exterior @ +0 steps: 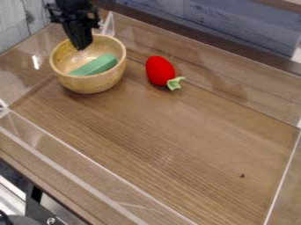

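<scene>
A tan bowl [73,83] sits at the upper left of the camera view with a green oblong object [91,69] inside it. My dark gripper [80,36] is above the back of the bowl, near the top edge, partly out of frame. It looks shut, with nothing visible between its fingers. A red object with a pale green top [160,70], like a strawberry, lies to the right of the bowl.
The wooden table [188,158] is clear across the middle, right and front. Grey walls or edges border it at the top and left.
</scene>
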